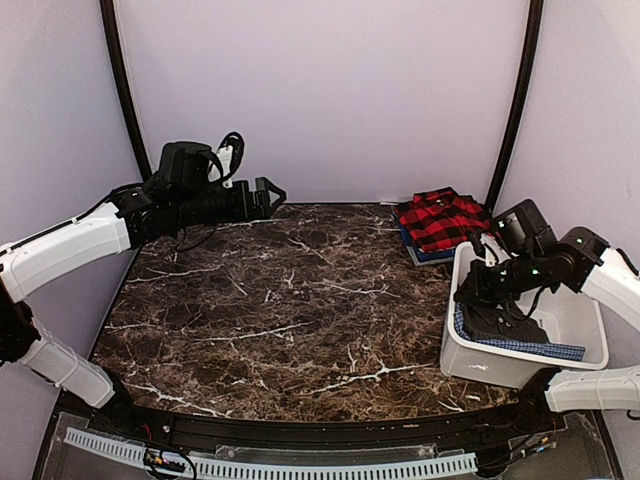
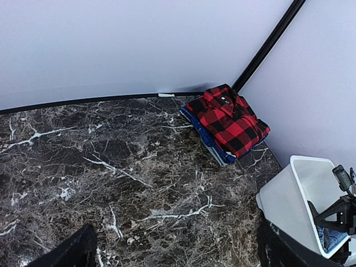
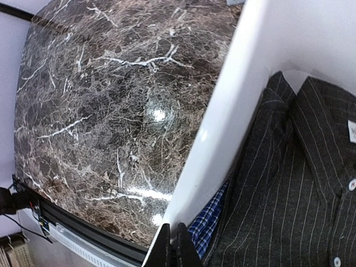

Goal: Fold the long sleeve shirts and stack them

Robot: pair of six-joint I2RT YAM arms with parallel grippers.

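A stack of folded shirts (image 1: 440, 220), red-black plaid on top, lies at the back right, also seen in the left wrist view (image 2: 228, 122). In a white bin at the right lie a dark pinstriped shirt (image 3: 289, 183) and blue checked cloth (image 3: 206, 222). My right gripper is down at the bin's left wall beside both, shut, with nothing clearly visible between its fingers. My left gripper (image 1: 260, 199) hangs open and empty over the back left of the table.
The marble table (image 1: 280, 310) is bare across the middle and left. The bin's rim (image 2: 300, 194) stands near the right wall and front edge.
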